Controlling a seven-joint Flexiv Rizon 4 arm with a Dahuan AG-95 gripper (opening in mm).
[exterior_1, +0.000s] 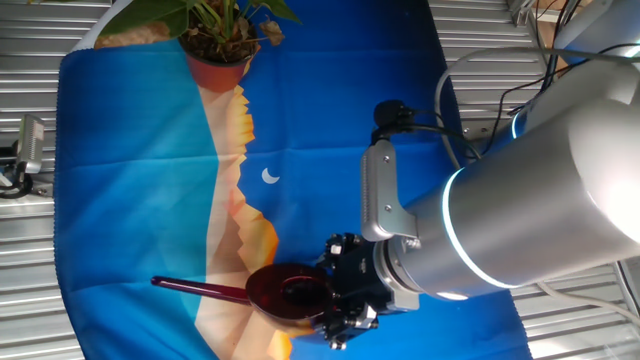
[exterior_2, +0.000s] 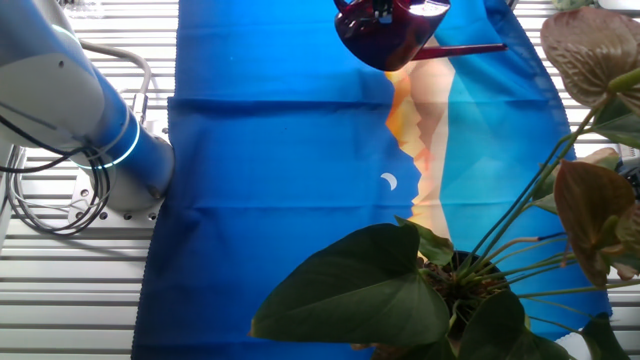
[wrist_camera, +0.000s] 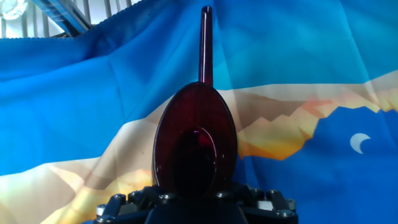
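Observation:
A glossy dark red watering can (exterior_1: 287, 292) with a long thin spout (exterior_1: 203, 290) is at the front of my gripper (exterior_1: 335, 292). The gripper is shut on the can's rear side; the exact grip is hidden behind the can's body and the black finger mechanism. In the wrist view the can's open oval top (wrist_camera: 196, 140) faces the camera, and its spout (wrist_camera: 206, 46) points straight away from me. Exterior view 2 shows the can (exterior_2: 385, 35) at the top edge, cut off by the frame, with the gripper mostly out of sight.
A potted plant in a terracotta pot (exterior_1: 217, 75) stands at the far end of the cloth (exterior_1: 330, 120). Its broad leaves (exterior_2: 350, 290) spread over the near part of exterior view 2. Between can and plant, the cloth is clear and slightly creased.

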